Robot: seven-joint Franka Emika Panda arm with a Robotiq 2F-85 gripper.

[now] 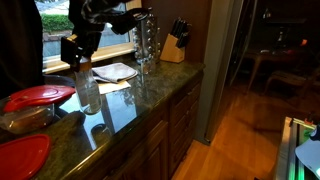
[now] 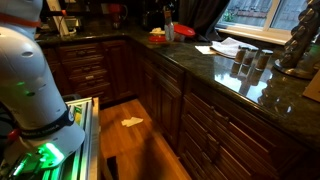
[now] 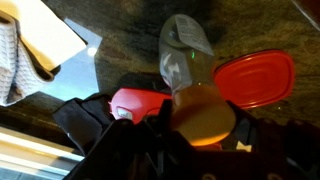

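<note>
A clear bottle (image 1: 88, 95) with an orange-brown cap is upright over the dark counter (image 1: 150, 97), to the right of the red lids. My gripper (image 1: 83, 64) reaches down from above and is shut on the bottle's capped top. Seen from the wrist, the orange cap (image 3: 203, 115) sits between the dark fingers, and the clear body with its pale label (image 3: 183, 68) extends away beyond it. Whether the bottle's base touches the counter cannot be made out.
Red lids (image 1: 40, 96) (image 1: 22, 156) and a clear container (image 1: 25, 119) occupy the counter's left end. Behind are a white cloth (image 1: 115, 72) and a knife block (image 1: 175, 42). The counter's middle is fairly clear.
</note>
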